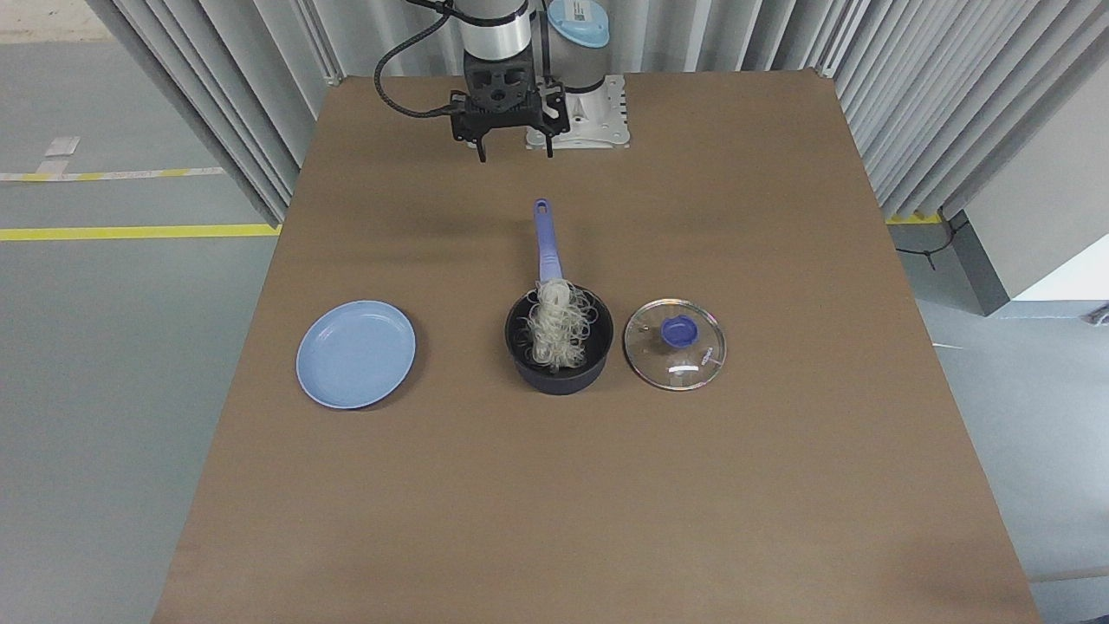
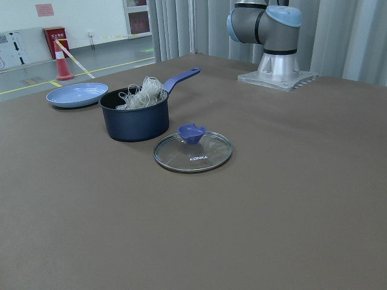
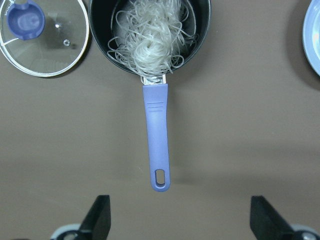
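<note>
A black saucepan (image 1: 525,343) with a blue handle (image 3: 156,130) sits on the table, white noodles (image 1: 558,322) heaped in it. Its glass lid (image 1: 655,364) with a blue knob lies beside it, knob up. A light blue plate (image 1: 355,354) lies apart, on the other side of the pan. My gripper (image 1: 515,152) is high at the back of the table, beyond the handle's end. In the wrist view its two fingers stand wide open, nothing between them.
The brown table (image 1: 593,499) is clear in front and around the items. The robot's base (image 2: 278,78) stands at the back edge, with curtains behind it.
</note>
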